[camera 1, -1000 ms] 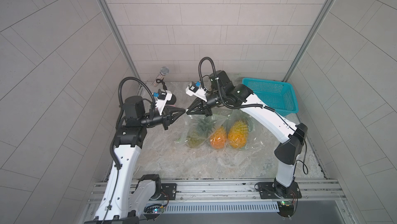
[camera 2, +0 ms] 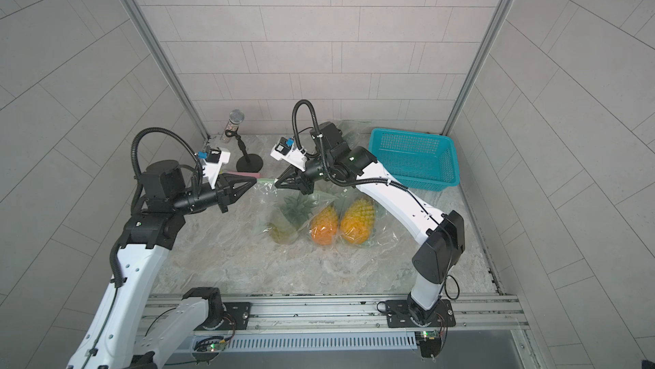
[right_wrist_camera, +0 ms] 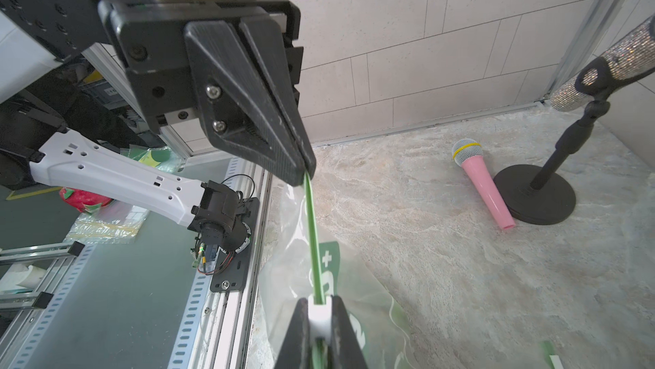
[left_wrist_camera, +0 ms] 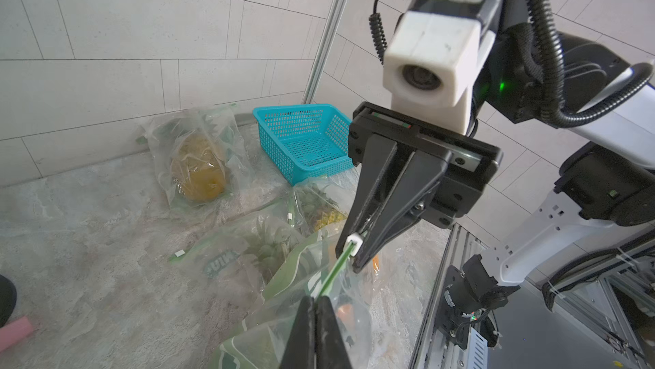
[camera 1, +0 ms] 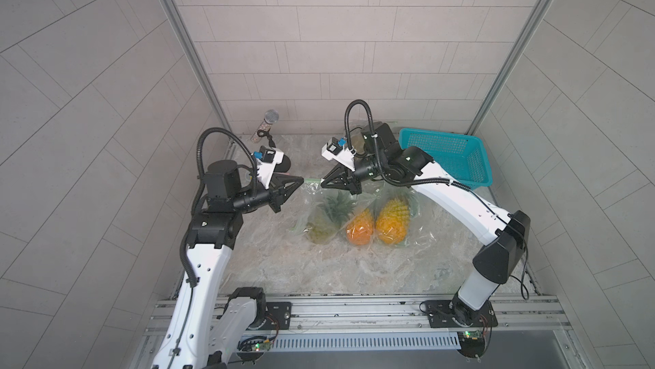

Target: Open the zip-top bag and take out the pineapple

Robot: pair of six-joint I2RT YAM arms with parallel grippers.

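Observation:
A clear zip bag hangs by its green seal, stretched between my grippers over the table. My left gripper is shut on one end of the seal. My right gripper is shut on the white zipper slider, as the wrist views show. Below lie bagged pineapples: a greenish one with a leafy crown, an orange one and a yellow one.
An empty turquoise basket stands at the back right, with another bagged fruit nearby. A microphone stand and pink microphone are at the back left. The front left table is fairly clear.
My right gripper has moved right, away from the left one, and more green seal now shows between them. The left gripper has barely moved.

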